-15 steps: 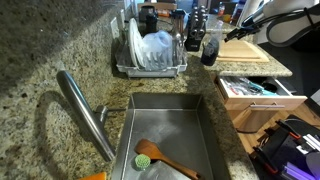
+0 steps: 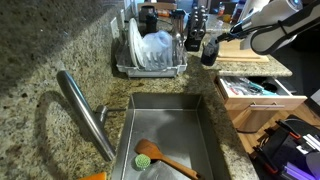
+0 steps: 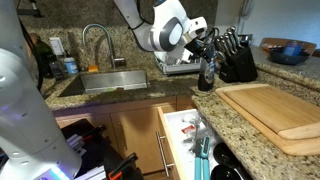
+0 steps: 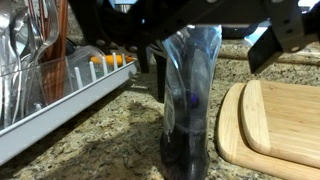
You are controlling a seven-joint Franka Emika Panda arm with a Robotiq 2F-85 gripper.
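Observation:
A tall bottle with a dark lower part (image 2: 209,52) stands upright on the granite counter beside the dish rack. Its clear upper part (image 4: 195,75) fills the middle of the wrist view. My gripper is open, with the dark fingers (image 4: 285,35) appearing on either side of the bottle; whether they touch it cannot be told. In exterior view 2 the gripper (image 3: 205,45) is at the bottle's upper part, and the bottle (image 3: 208,72) shows below it.
A dish rack (image 2: 150,70) with plates and utensils stands left of the bottle. A knife block (image 3: 235,60) and wooden cutting boards (image 3: 270,108) are close by. An open drawer (image 2: 258,98) juts out below; the sink (image 2: 185,115) holds a wooden spoon.
The arm has come left toward the bottle, bringing my gripper to its upper part. The bottle stands where it was.

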